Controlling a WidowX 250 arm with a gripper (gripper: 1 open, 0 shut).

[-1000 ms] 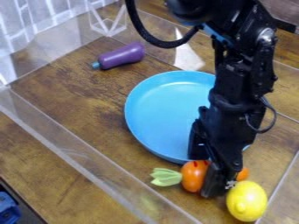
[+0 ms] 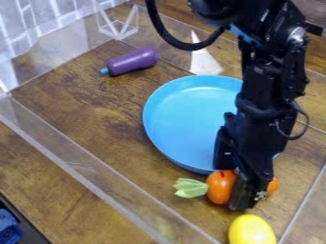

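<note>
My black gripper (image 2: 242,181) is down over a toy carrot (image 2: 219,188) with a pale green top, at the front of a blue plate (image 2: 178,114). Its fingers are around the carrot, though whether they are closed on it is hard to tell. A yellow toy (image 2: 251,231), lemon-like, lies just in front of the gripper at the bottom edge.
A purple toy eggplant (image 2: 130,61) lies at the back left on the wooden surface (image 2: 76,114), near a white triangular piece (image 2: 205,59). The left middle of the surface is clear. A clear rim runs along the lower left.
The gripper and carrot have shifted slightly right compared with about a second ago, and the yellow toy now sits farther left and lower, nearer the bottom edge.
</note>
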